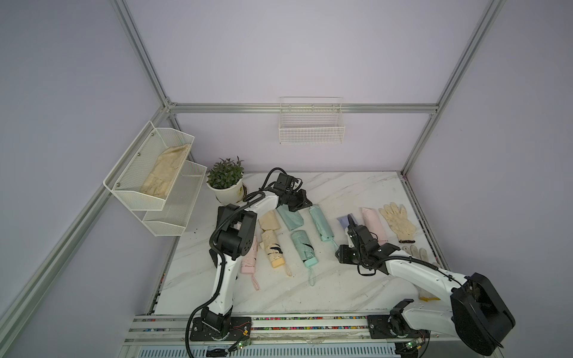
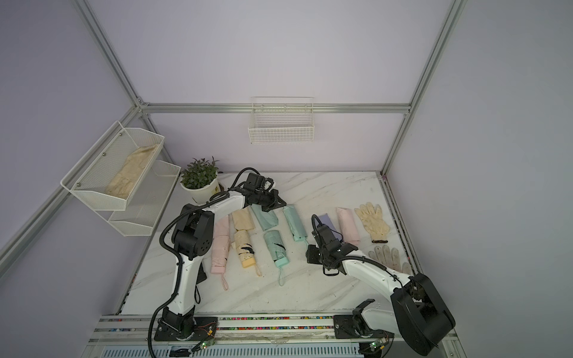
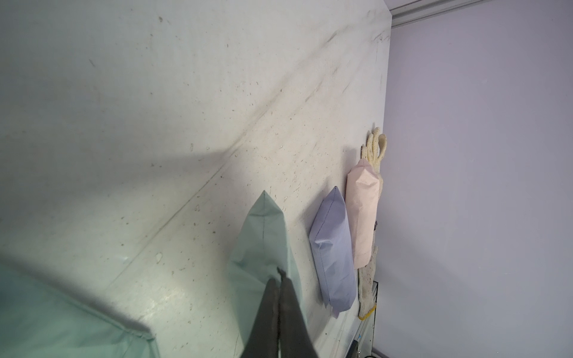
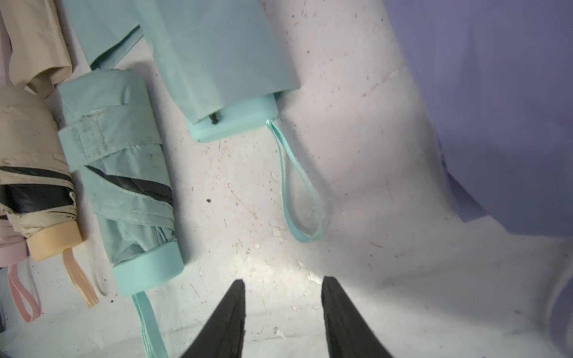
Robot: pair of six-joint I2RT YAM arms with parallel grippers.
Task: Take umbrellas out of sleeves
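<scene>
A sleeved teal umbrella (image 4: pixel 215 53) lies mid-table, its handle end and looped strap (image 4: pixel 304 235) showing below the sleeve. My left gripper is shut near the far end of that sleeve (image 3: pixel 259 244); whether it touches the cloth I cannot tell. Over bare table near the strap, my right gripper stands open, its fingers apart and empty. To the left lie bare teal (image 4: pixel 122 173), beige (image 1: pixel 272 247) and pink (image 2: pixel 219 253) umbrellas. An empty-looking teal sleeve (image 2: pixel 264 217) and beige sleeve (image 2: pixel 242 219) lie behind them.
On the right are a purple sleeved umbrella (image 3: pixel 334 256), a pink one (image 3: pixel 362 208) and pale gloves (image 1: pixel 398 220). A potted plant (image 1: pixel 225 176) and white wire baskets (image 1: pixel 161 170) stand at left. The table's front strip is clear.
</scene>
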